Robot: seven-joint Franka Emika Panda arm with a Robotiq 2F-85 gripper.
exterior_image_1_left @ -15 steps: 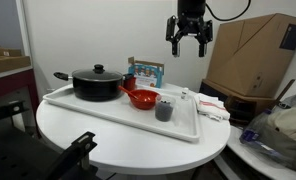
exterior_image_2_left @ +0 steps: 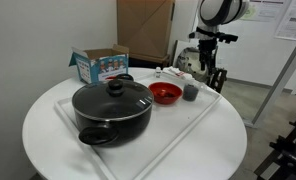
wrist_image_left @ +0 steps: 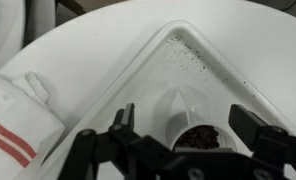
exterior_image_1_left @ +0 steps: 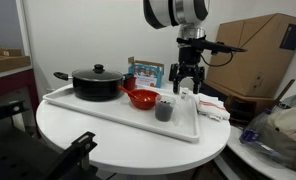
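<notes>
My gripper [exterior_image_1_left: 186, 88] hangs above the right part of the white tray [exterior_image_1_left: 183, 130], fingers apart with nothing between them. Close by stands a grey cup [exterior_image_1_left: 164, 108] on the tray. In the wrist view the cup's dark contents [wrist_image_left: 200, 137] show between and below the two fingers, partly hidden by the gripper body. A pale pointed shape [wrist_image_left: 176, 103] lies against the cup there; I cannot tell what it is. Exterior view 2 puts the gripper [exterior_image_2_left: 209, 72] above and to the right of the cup [exterior_image_2_left: 190, 92], apart from it.
A red bowl [exterior_image_1_left: 143, 99] and a black lidded pot [exterior_image_1_left: 96, 82] stand on the tray, left of the cup. A blue picture box [exterior_image_1_left: 145, 74] is at the back. A white cloth with red stripes [wrist_image_left: 16, 125] lies beside the tray. The front table edge is clear.
The arm has come down from high above the table toward the tray, its fingers staying open. The cup, bowl and pot have not moved.
</notes>
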